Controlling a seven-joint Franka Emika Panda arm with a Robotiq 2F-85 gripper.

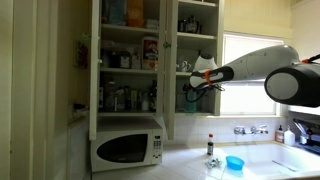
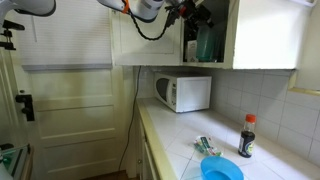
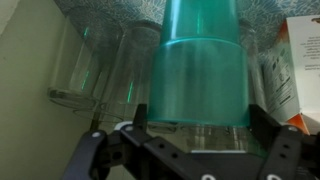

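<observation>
A teal translucent cup (image 3: 200, 85) fills the middle of the wrist view. My gripper is shut on it, its two dark fingers pressed against the cup's sides. In exterior view 2 the cup (image 2: 205, 43) is upright at the opening of the wall cabinet, with the gripper (image 2: 192, 18) at it. Exterior view 1 shows the cup (image 1: 190, 103) small and dim below the arm's end, at the right-hand shelves. Whether the cup's base touches a shelf cannot be made out.
Clear glasses (image 3: 128, 70) stand left of the cup, close by; a white-and-orange carton (image 3: 293, 70) is on the right. Below are a microwave (image 2: 182, 90), a sauce bottle (image 2: 247, 136), a crumpled packet (image 2: 206, 146) and a blue bowl (image 2: 220, 169) on the counter.
</observation>
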